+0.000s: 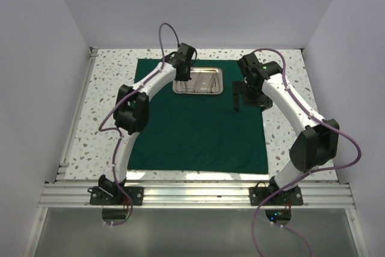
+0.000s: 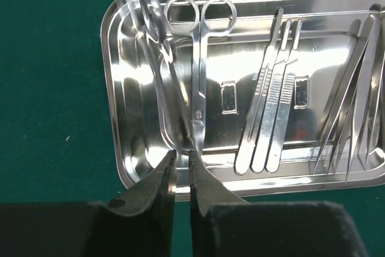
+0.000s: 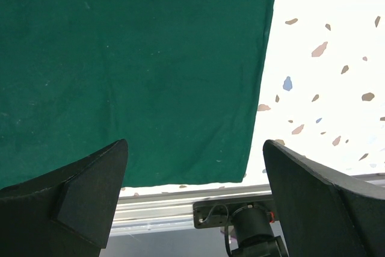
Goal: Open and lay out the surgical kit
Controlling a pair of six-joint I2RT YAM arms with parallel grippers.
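Note:
A steel tray [image 1: 197, 91] of surgical instruments lies at the back of the green cloth [image 1: 198, 142]. In the left wrist view it holds scissor-like tools [image 2: 203, 88], slim scalpel handles [image 2: 271, 118] and several tweezers [image 2: 362, 88]. My left gripper is over the tray's left part, fingertips at blurred ringed instruments whose lower ends reach them; I cannot tell whether they are gripped or how far the fingers stand apart. My right gripper is open over bare cloth, right of the tray.
The cloth in front of the tray is clear, with speckled table [image 1: 90, 130] showing around it. The right arm stands at the right side, apart from the tray.

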